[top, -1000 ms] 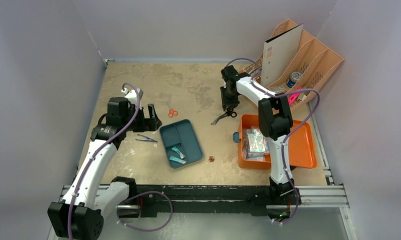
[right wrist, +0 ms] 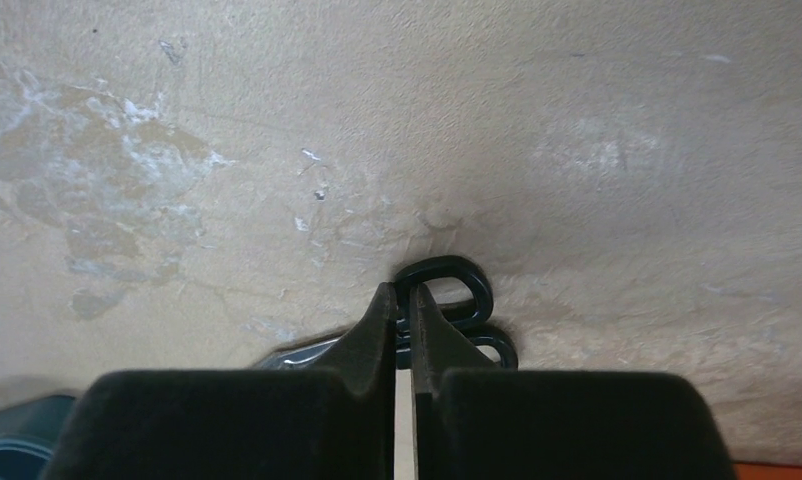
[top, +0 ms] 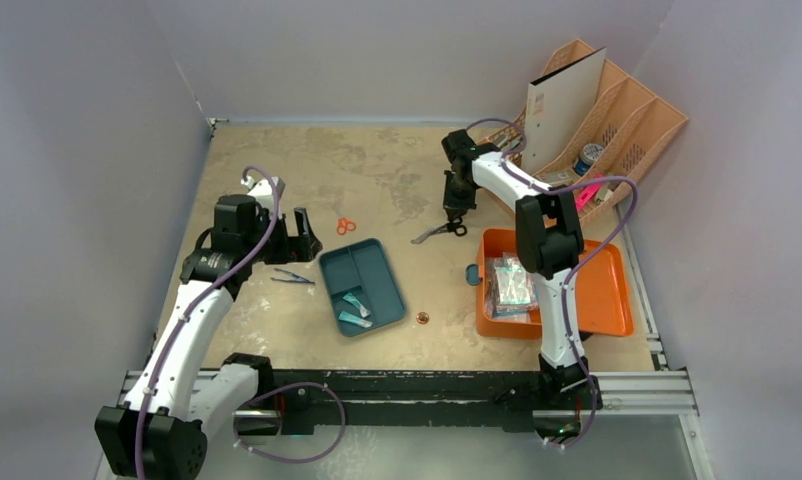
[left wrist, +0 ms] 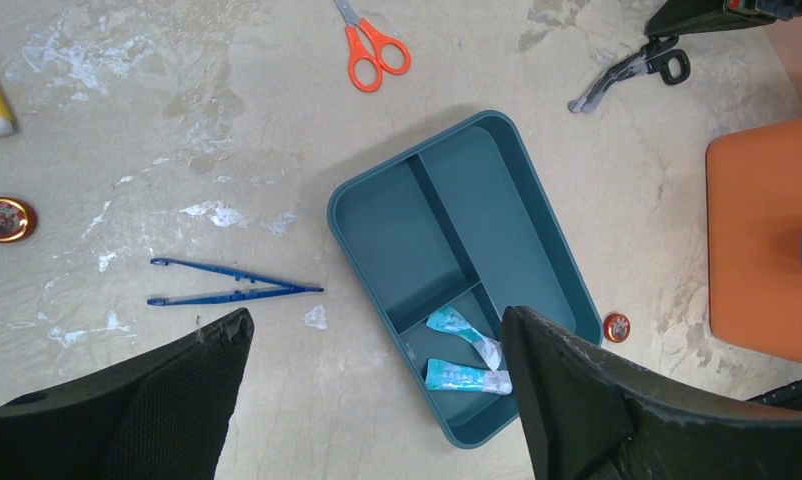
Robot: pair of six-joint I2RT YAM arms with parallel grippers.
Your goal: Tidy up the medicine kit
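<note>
Black-handled scissors (top: 435,233) lie on the table between the teal tray and the right arm. In the right wrist view my right gripper is shut with its tips over the handle loops of the scissors (right wrist: 474,284); nothing shows clearly between its fingers. The teal divided tray (left wrist: 555,272) holds two small tubes (left wrist: 464,376) in its smallest compartment. My left gripper stands open and empty above the table, left of the tray. Blue tweezers (left wrist: 235,285) and orange-handled scissors (left wrist: 377,55) lie near it.
An orange box (top: 489,325) with its lid open holds packets (top: 514,285) at the right. Behind it stands a tan rack (top: 637,110). A small round tin (top: 422,318) sits right of the tray. Free table lies at the back middle.
The black-handled scissors have shifted slightly left, along with a small shift of my right gripper's tips. Its fingers closed over the handle loops of the scissors but did not catch them. The left arm and tray have not moved.
</note>
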